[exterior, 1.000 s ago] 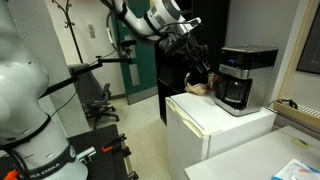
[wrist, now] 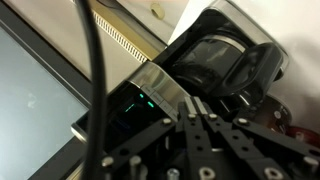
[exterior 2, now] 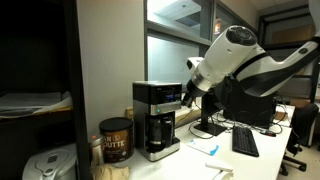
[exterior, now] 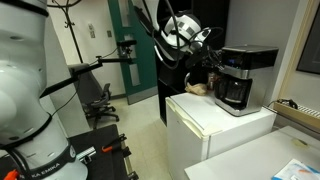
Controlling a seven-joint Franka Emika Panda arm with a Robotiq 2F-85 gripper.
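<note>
A black and silver coffee maker (exterior: 250, 68) stands on the white counter, its glass carafe (exterior: 235, 91) in the base. From the wrist camera I see its dark front panel (wrist: 130, 117) with small green lights, and the carafe (wrist: 214, 58) with its black handle. My gripper is shut, its fingertips close together with nothing visible between them. It appears right in front of the coffee maker, near the upper front; whether it touches cannot be told. In the second exterior view the arm (exterior 2: 232, 55) reaches in beside the machine (exterior 2: 160, 97).
A dark canister (exterior 2: 116, 139) stands beside the coffee maker, with a light brown object (exterior 2: 97, 151) near it. A silver appliance (exterior 2: 50, 163) is farther left. The white counter (exterior: 205, 147) is largely clear at the front, apart from a paper (exterior: 297, 170). A keyboard (exterior 2: 243, 139) lies behind.
The arm's upper part has moved right and lower, and the gripper has come closer to the coffee maker's front. The coffee maker and carafe look unmoved.
</note>
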